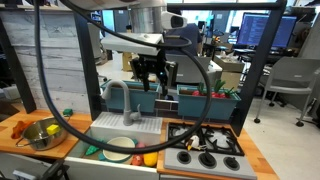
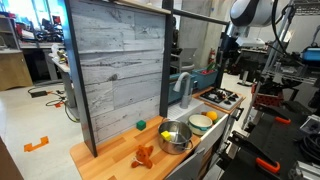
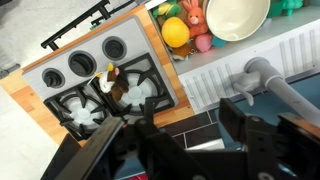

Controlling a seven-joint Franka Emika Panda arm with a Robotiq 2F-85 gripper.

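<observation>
My gripper is open in the wrist view, its two dark fingers apart with nothing visible between them. It hangs above the counter, over the area between the stove and the faucet. On the burners lies a small brown-and-white toy. A cream bowl, an orange ball and a pink toy sit in the sink basin. In exterior view 1 the gripper is high above the counter's back edge, partly crossed by a cable loop.
A metal pot with a yellow item inside stands on the wooden counter beside an orange toy. Teal planters line the back. The faucet rises behind the sink.
</observation>
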